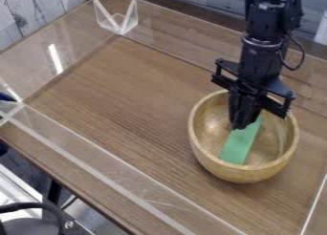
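Observation:
A wooden bowl (230, 159) sits on the right side of the wooden table, with a green oblong object (240, 141) lying inside it. My black gripper (240, 118) reaches down from the top right over the back part of the bowl, its tip near the upper end of the green object. The gripper looks shut, and nothing shows held in it; whether it touches the green object is unclear.
The table (102, 115) is bare to the left of the bowl. A clear V-shaped plastic item (117, 19) stands at the back left. Dark robot parts and a cable (26, 220) lie off the near left edge.

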